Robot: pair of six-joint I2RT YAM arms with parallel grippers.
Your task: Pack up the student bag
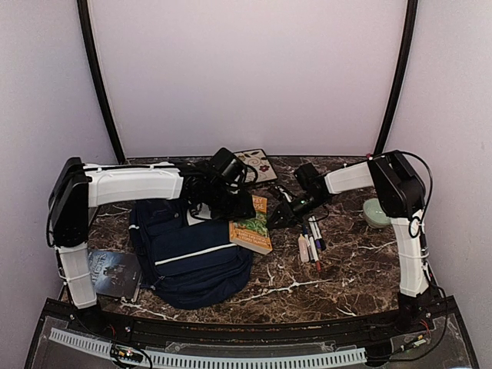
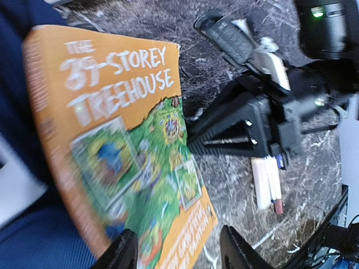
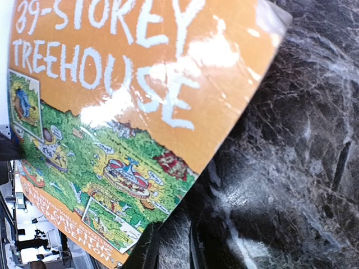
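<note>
The orange-and-green "39-Storey Treehouse" book (image 1: 247, 231) is raised at a tilt beside the navy bag (image 1: 192, 273), partly over its right side. My right gripper (image 1: 273, 217) is at the book's right edge; in the right wrist view its fingertips (image 3: 148, 252) are close together at that edge, so the grip itself is hard to see. My left gripper is over the book, fingers apart, with the cover below and between them; in the top view it sits above the book's left upper part.
Several markers (image 1: 310, 246) lie right of the book. A green bowl (image 1: 376, 212) sits at the far right. A dark book (image 1: 113, 273) lies left of the bag, and a patterned item (image 1: 257, 165) at the back. The front right is clear marble.
</note>
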